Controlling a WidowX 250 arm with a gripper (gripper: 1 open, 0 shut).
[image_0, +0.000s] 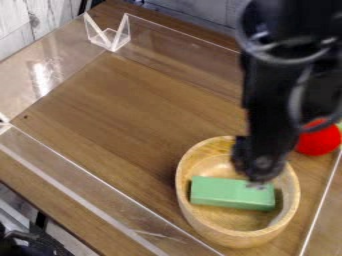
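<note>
My gripper, dark and blurred, hangs over a wooden bowl at the lower right, its tip overlapping the bowl's back part in the view. A green block lies inside the bowl. A red object sits behind the bowl at the right, partly hidden by the arm. The blur hides how the fingers stand.
A wooden table with clear raised edges fills the view, with free room left of the bowl. A clear plastic piece stands at the back left edge.
</note>
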